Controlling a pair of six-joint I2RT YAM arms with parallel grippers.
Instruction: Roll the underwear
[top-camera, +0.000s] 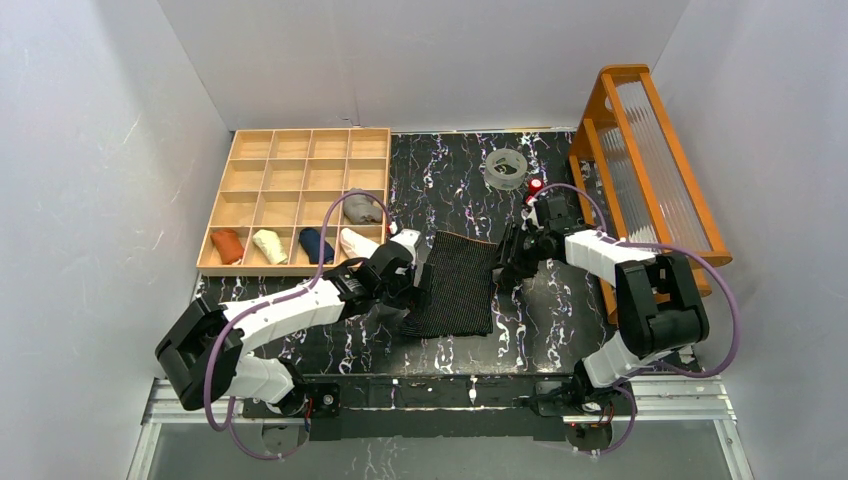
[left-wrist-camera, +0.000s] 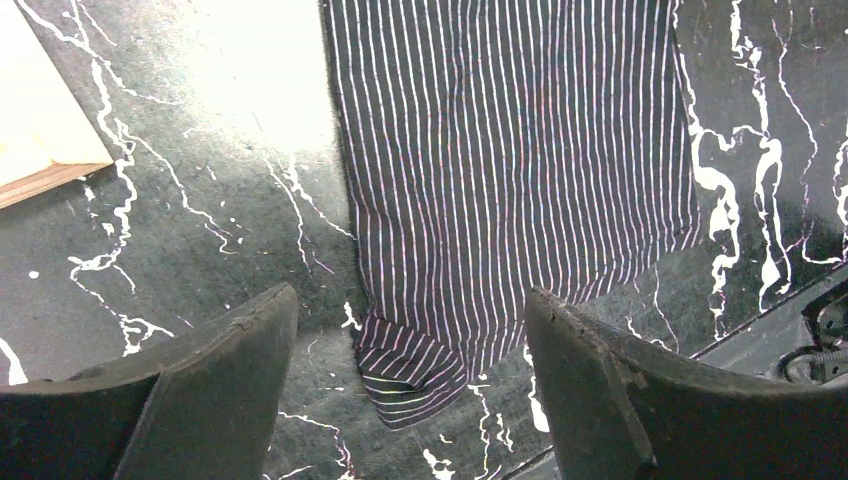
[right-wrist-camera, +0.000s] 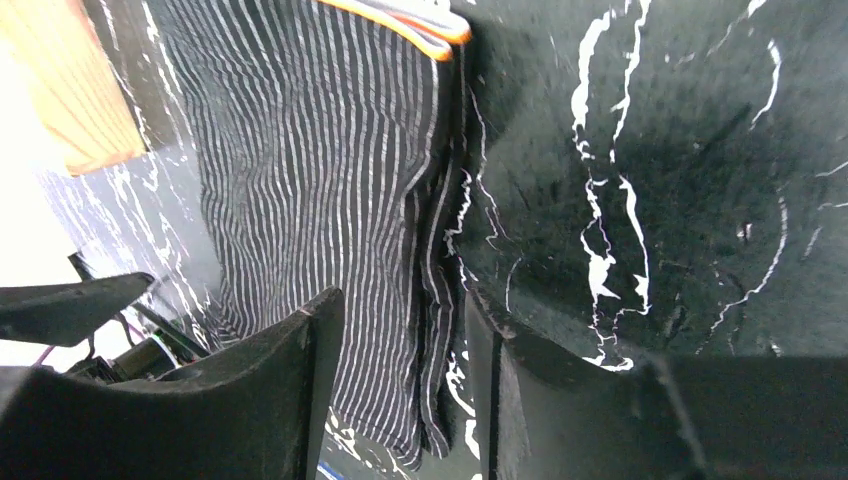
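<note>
Dark underwear (top-camera: 455, 295) with thin white stripes lies flat, folded into a long panel, in the middle of the table. An orange edge on its waistband shows at the far end in the right wrist view. In the left wrist view its near left corner (left-wrist-camera: 410, 370) is turned up, between and beyond my left gripper's (left-wrist-camera: 410, 320) parted fingers. That gripper stands open over the left side, holding nothing. My right gripper is open above the cloth's right edge, which runs between its fingertips.
A wooden divided box (top-camera: 290, 195) holds several rolled garments in its front and right compartments. A roll of grey tape (top-camera: 506, 169) lies at the back. An orange-framed rack (top-camera: 640, 170) stands at the right. Bare table lies behind the underwear.
</note>
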